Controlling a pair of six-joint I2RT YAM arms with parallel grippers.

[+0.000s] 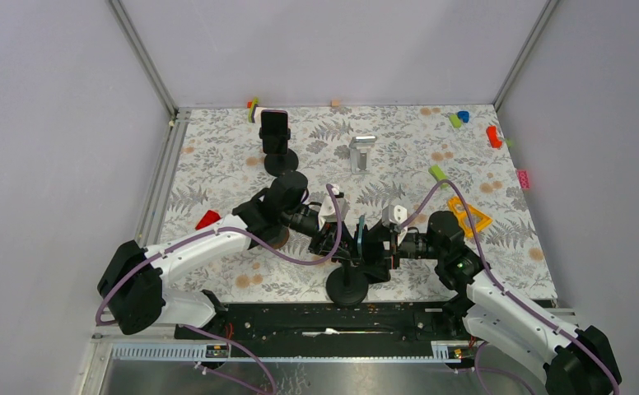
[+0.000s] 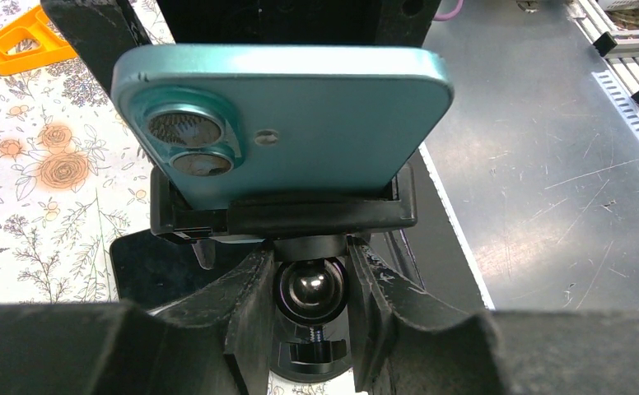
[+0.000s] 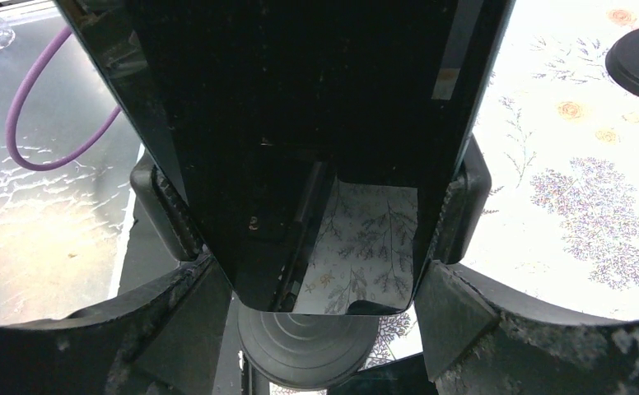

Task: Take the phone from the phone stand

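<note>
The phone [image 2: 316,132], teal-backed with two camera lenses, stands in a black phone stand [image 2: 320,216]. Below the clamp, my left gripper is shut on the stand's neck at the ball joint. From the opposite side, the phone's dark glossy screen fills the middle of the right wrist view. There my right gripper has its fingers spread on either side of the phone's lower end, close to its edges; whether they touch cannot be made out. The top view shows the stand's round base [image 1: 347,288] at the table's front edge, with both grippers crowding the phone.
A second phone on a black stand [image 1: 280,161] is at the back left. A silver stand [image 1: 362,155] stands at the back middle. An orange frame [image 1: 470,216] lies right of my right arm, and small coloured blocks are scattered around the edges.
</note>
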